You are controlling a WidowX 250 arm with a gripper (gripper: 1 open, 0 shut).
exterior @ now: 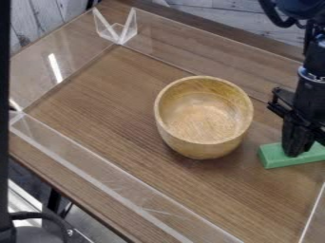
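Note:
My black gripper [297, 147] is at the right edge, its shut fingertips down at the top of a green block [277, 157] that lies on the wooden table. Whether anything is between the fingers does not show. A light wooden bowl [202, 115] sits to the left of the block, a little apart from it.
The table [102, 109] is bare to the left of the bowl. A clear plastic piece [117, 28] is at the back left. Dark equipment is along the left edge, beyond the table.

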